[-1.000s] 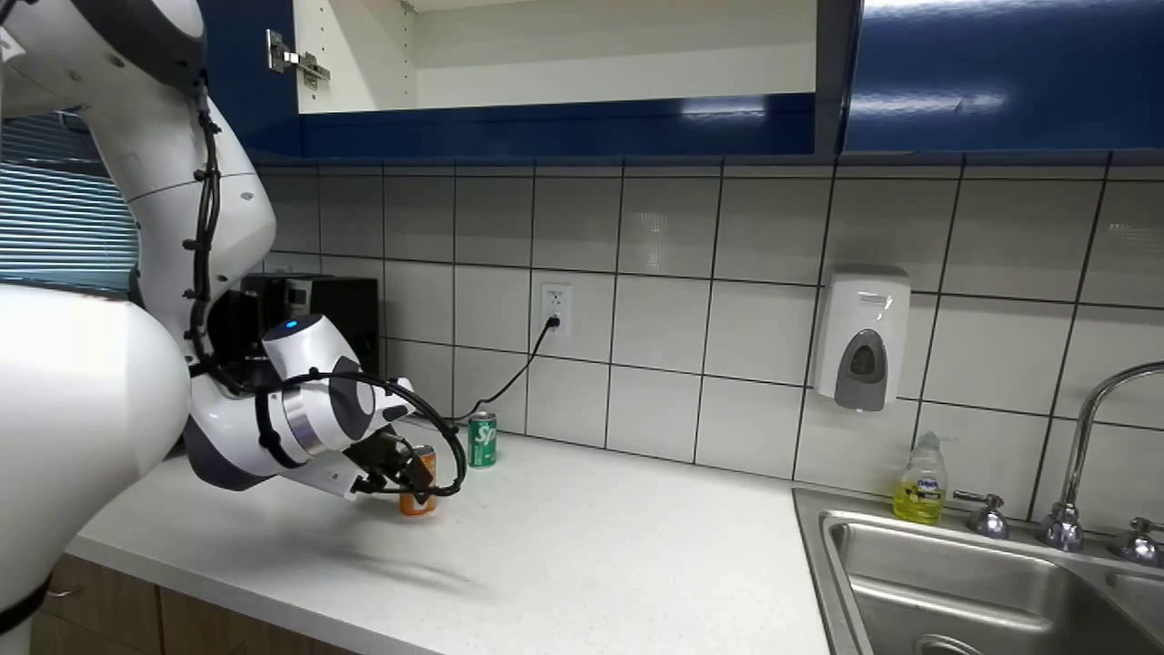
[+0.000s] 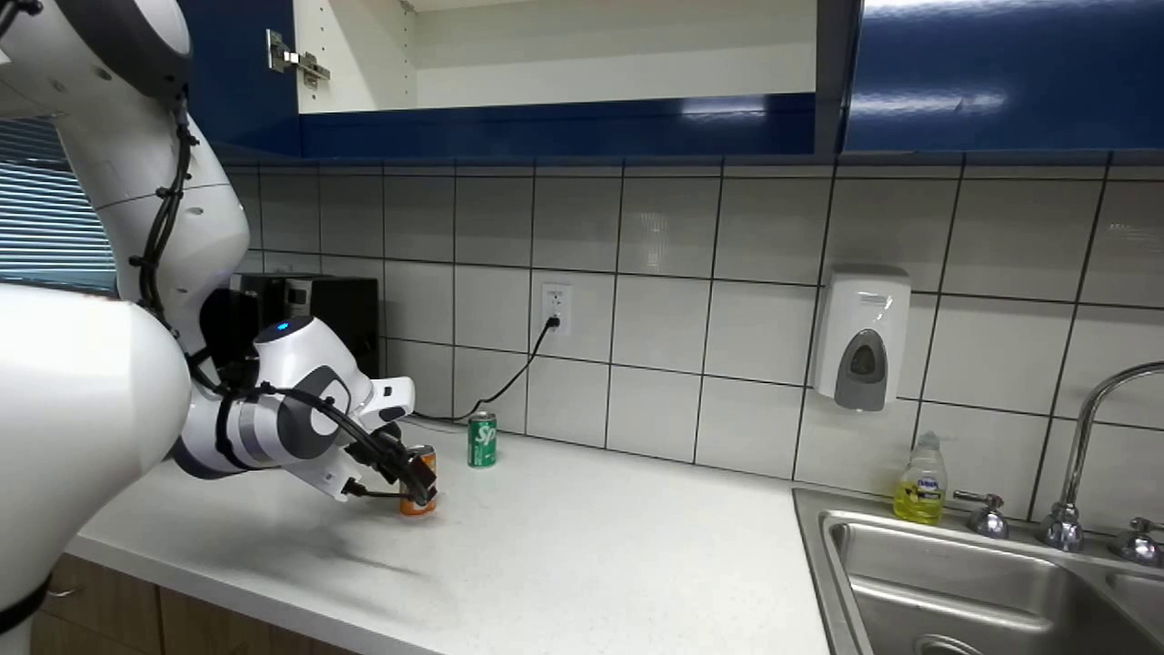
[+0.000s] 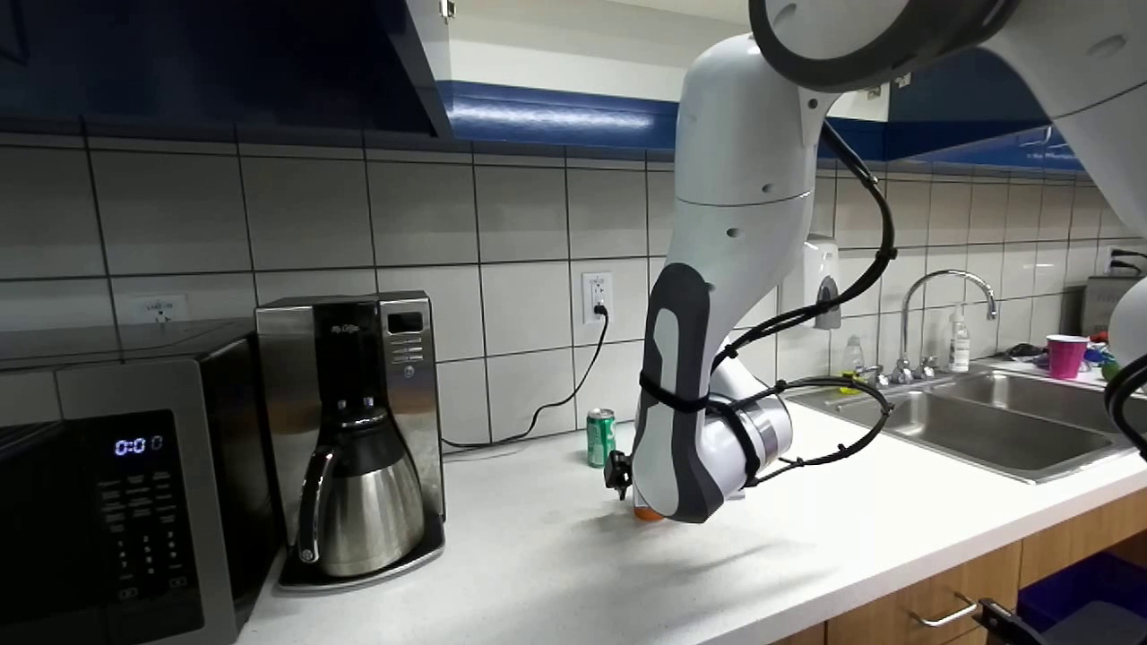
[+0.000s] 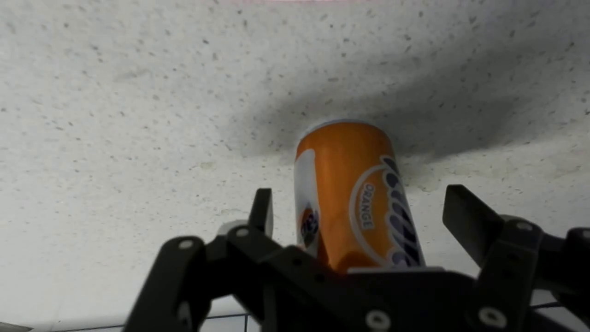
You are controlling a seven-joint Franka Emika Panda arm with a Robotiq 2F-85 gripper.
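Observation:
An orange soda can point(image 4: 340, 182) stands on the counter, its lower part in the wrist view hidden behind my gripper's black body. My gripper is open, one finger on each side of the can, with a visible gap to it on both sides. In exterior view 1 the gripper point(image 2: 420, 471) overlaps the orange can point(image 2: 420, 507) and hides its middle. Only a small orange patch of that can point(image 3: 648, 514) shows past the arm in exterior view 2. A green Sprite can point(image 2: 482, 440) stands upright farther back, near the tiled wall.
A coffee maker point(image 3: 360, 441) and a microwave point(image 3: 118, 484) occupy the counter's left end. To the right are the sink point(image 2: 971, 579) and a yellow soap bottle point(image 2: 922, 480). An open cabinet point(image 2: 611, 65) hangs above. Bare counter point(image 2: 633, 546) lies between cans and sink.
My arm has shifted somewhat left in exterior view 1, and the wrist has turned, its cable now lying closer to the hand. Both cans stand where they were.

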